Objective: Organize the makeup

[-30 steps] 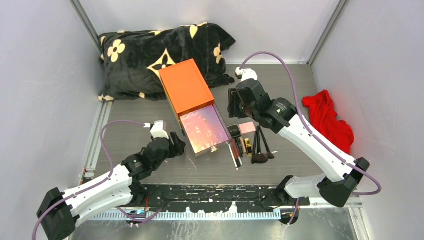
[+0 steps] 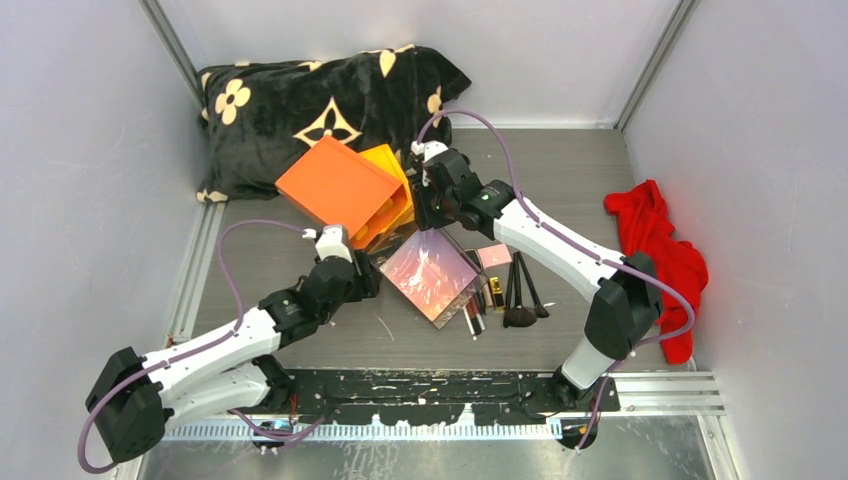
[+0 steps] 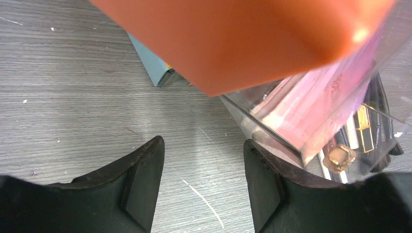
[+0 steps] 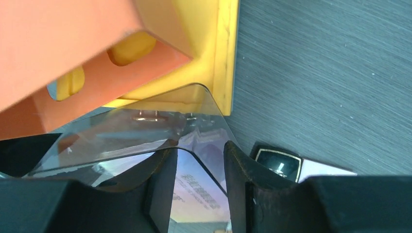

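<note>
The orange drawer box (image 2: pixel 339 178) is tilted over the yellow piece (image 4: pixel 221 53) at the back. A clear drawer with a pink-purple item inside (image 2: pixel 426 270) sits at an angle in front of them. My right gripper is at the clear drawer's upper rim, part open, the rim between or just behind its fingers. My left gripper is at the drawer's left corner, open with bare floor between its fingers; the orange box's smooth outside fills the top of that wrist view.
Brushes (image 2: pixel 518 314), a pink square (image 2: pixel 494 254), pencils and small cosmetics lie right of the drawer. A dark patterned pillow (image 2: pixel 270 110) is behind, a red cloth (image 2: pixel 650 220) at the far right. The front left floor is clear.
My right gripper has moved left onto the box and drawer, my left slightly up and right. The orange box has swung leftward, exposing the yellow piece; the clear drawer has turned and shifted.
</note>
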